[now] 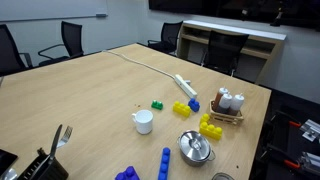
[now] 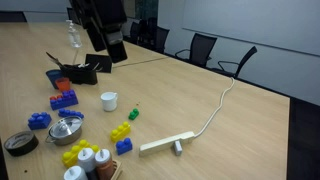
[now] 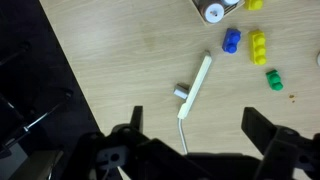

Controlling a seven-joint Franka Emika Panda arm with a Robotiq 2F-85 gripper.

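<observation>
My gripper is open in the wrist view, high over the table with nothing between its fingers. Beyond the fingertips lies a white power strip (image 3: pixel 197 84) with a grey plug in its side and a white cord trailing off. Blue (image 3: pixel 231 40), yellow (image 3: pixel 258 50) and green (image 3: pixel 274 79) toy bricks lie to its right. In exterior view 2 the dark gripper (image 2: pixel 112 47) hangs at the upper left above the table. A white mug (image 2: pixel 109 101) and a lidded metal pot (image 2: pixel 65 130) stand below it; no brick touches the gripper.
Bottles (image 1: pixel 231 103) stand in a small wooden rack (image 1: pixel 226 117) at the right. More bricks (image 1: pixel 165 163) lie at the near edge, with a black utensil holder (image 1: pixel 45 167) at the left. The far table (image 1: pixel 110 75) is mostly clear; chairs stand beyond.
</observation>
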